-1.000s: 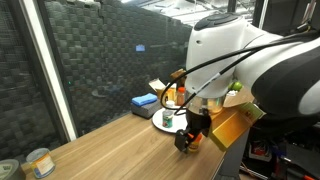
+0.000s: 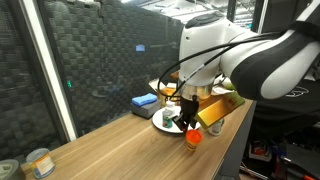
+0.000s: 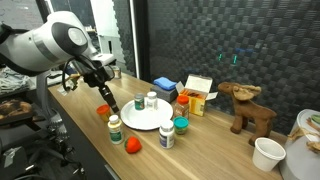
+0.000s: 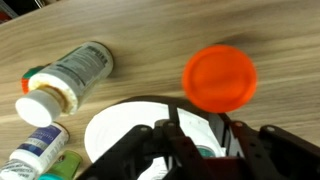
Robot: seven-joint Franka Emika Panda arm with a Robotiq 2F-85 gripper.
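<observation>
An orange cup stands on the wooden table near its front edge. It shows as a round orange shape in the wrist view, just beyond the fingertips. My gripper hangs above and slightly to the plate side of the cup, apart from it. A gap shows between its two fingers in the wrist view, and nothing is held there. From the second exterior view, the cup sits below the gripper.
A white plate with small jars on it lies close by. A white-capped bottle, a red tomato and another bottle stand around it. Farther off are a blue sponge and a brown toy moose. The table's left stretch is clear except for two cans at its far left end.
My gripper has moved away from the exterior camera, toward the plate. The cup, partly covered by the fingers before, now stands in plain sight.
</observation>
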